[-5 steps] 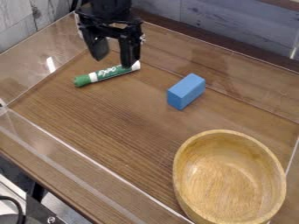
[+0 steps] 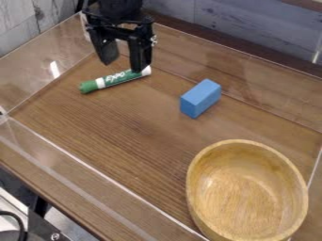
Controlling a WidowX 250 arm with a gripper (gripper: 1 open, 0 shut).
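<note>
My black gripper (image 2: 123, 62) hangs open at the upper left of the camera view, its fingers just above a green-and-white marker-like cylinder (image 2: 113, 80) that lies on the wooden table (image 2: 113, 151). Whether the fingertips touch the cylinder cannot be told. A blue block (image 2: 201, 98) lies to the right of the gripper, apart from it.
A large round wooden bowl (image 2: 247, 188) fills the lower right. The middle and left of the table are otherwise clear. A clear plastic edge runs along the left side, and cables show at the lower left corner.
The gripper has shifted slightly over the last second near the green cylinder. The cylinder, block and bowl have not visibly moved.
</note>
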